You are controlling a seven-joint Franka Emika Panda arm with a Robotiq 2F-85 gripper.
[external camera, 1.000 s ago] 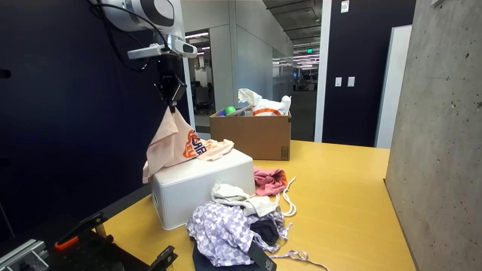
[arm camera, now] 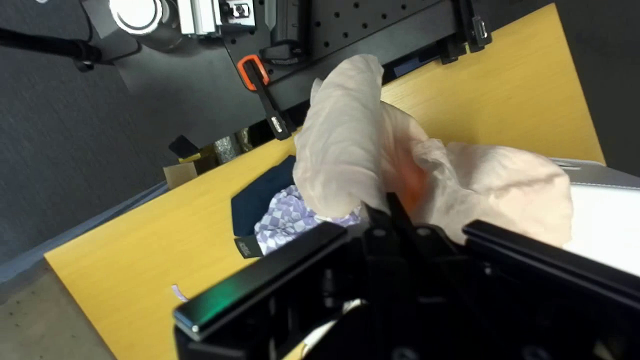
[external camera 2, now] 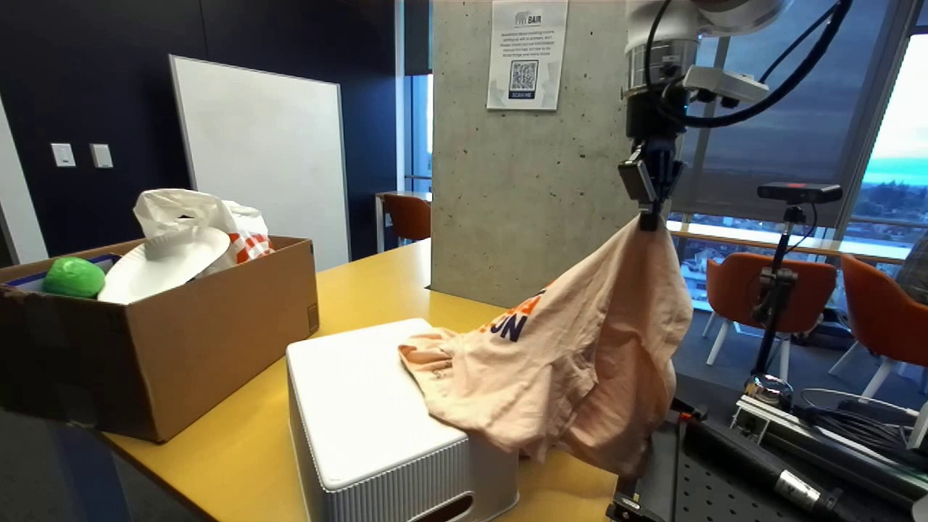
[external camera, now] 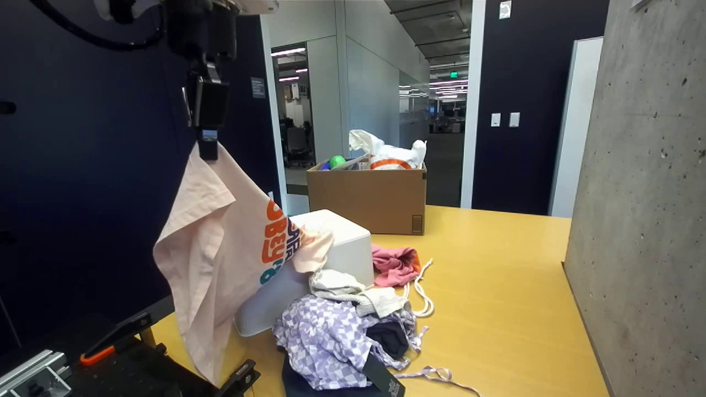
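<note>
A pale peach cloth with printed lettering (external camera: 222, 245) hangs from my gripper (external camera: 208, 155), whose fingers are shut on its upper part. In exterior view 2 the cloth (external camera 2: 565, 374) stretches from the fingertips down to the left, its far end lying on top of the white box (external camera 2: 365, 383). From the wrist view, the cloth (arm camera: 345, 138) bunches just beyond the fingertips, partly hiding the table. Beside the box in exterior view 1 lies a pile of clothes: a purple-and-white checked piece (external camera: 324, 341), a whitish garment (external camera: 344, 288) and a pink one (external camera: 397, 264).
A cardboard box (external camera: 367, 202) with a green ball and white bags stands at the back. The concrete pillar (external camera: 645, 198) bounds the table on the right. Yellow table (external camera: 503, 291) lies bare between pile and pillar. Clamps (arm camera: 273, 114) sit at the table edge.
My gripper has moved left and toward exterior view 1's camera, drawing the cloth with it. Much of the cloth has come off the box top and now hangs in front of the box's left end.
</note>
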